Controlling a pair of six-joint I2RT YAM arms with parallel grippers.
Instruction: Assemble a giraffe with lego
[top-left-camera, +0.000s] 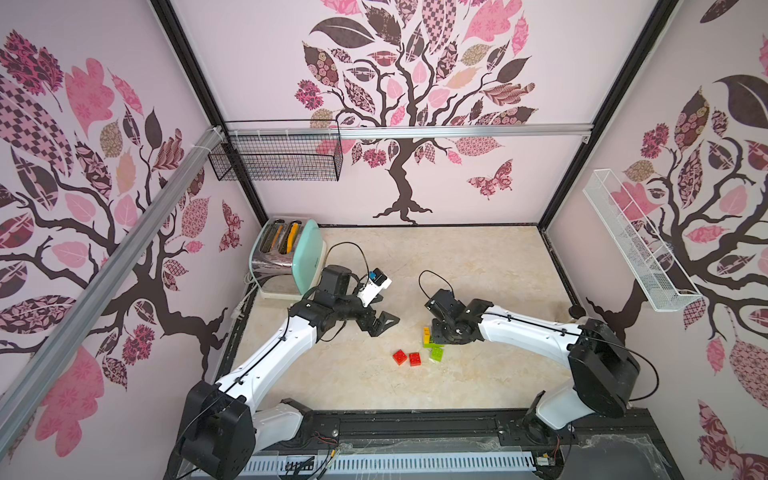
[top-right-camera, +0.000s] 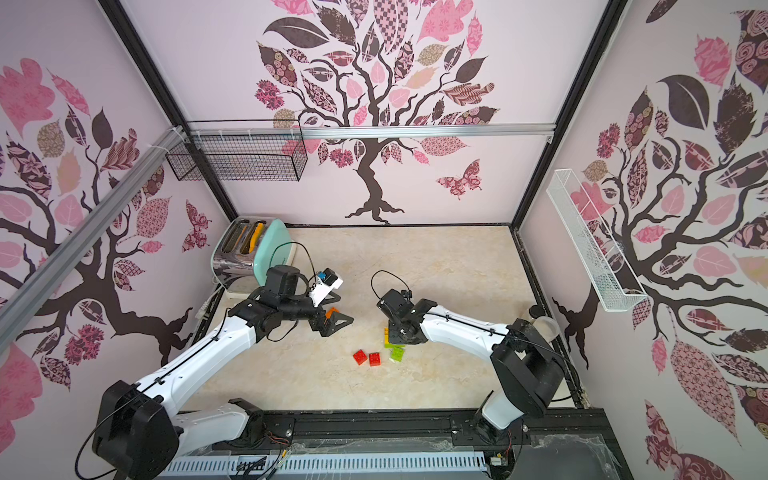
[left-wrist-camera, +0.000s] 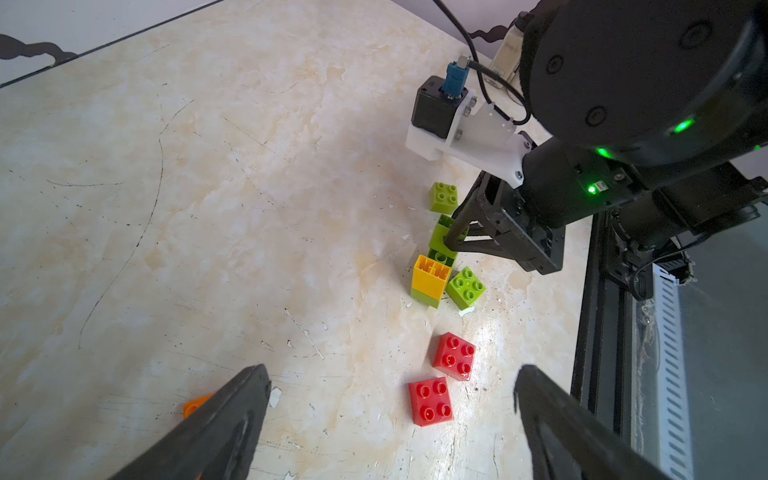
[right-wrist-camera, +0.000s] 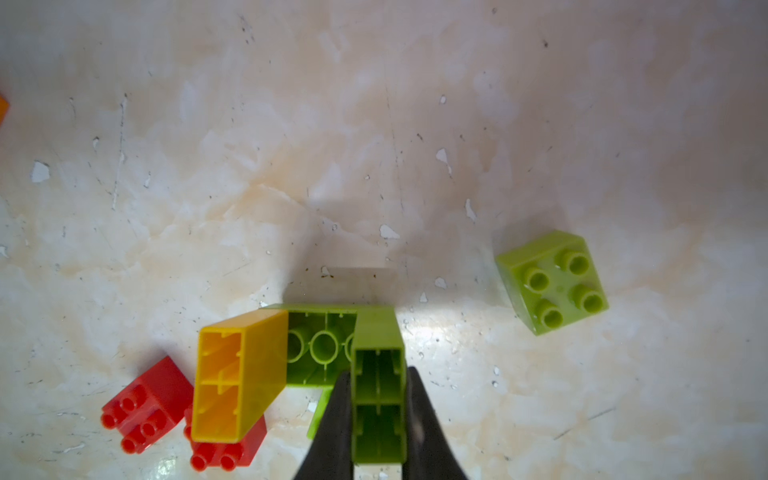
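Observation:
In the right wrist view, my right gripper is shut on a green leg piece (right-wrist-camera: 378, 392), hollow underside up. That leg joins one end of a longer green brick (right-wrist-camera: 321, 344), whose tubes also face up. A yellow block rises from its other end; in the left wrist view, green shows below the yellow (left-wrist-camera: 430, 276). My left gripper stands open, away from the bricks, with nothing held. Two red bricks (left-wrist-camera: 432, 401) and a loose green brick (left-wrist-camera: 466, 286) lie studs up near the assembly.
Another green brick (right-wrist-camera: 552, 281) lies apart, studs up. An orange piece (left-wrist-camera: 197, 405) is partly hidden by a left finger. A toaster (top-left-camera: 286, 256) stands at the back left. The table's back middle and right are clear.

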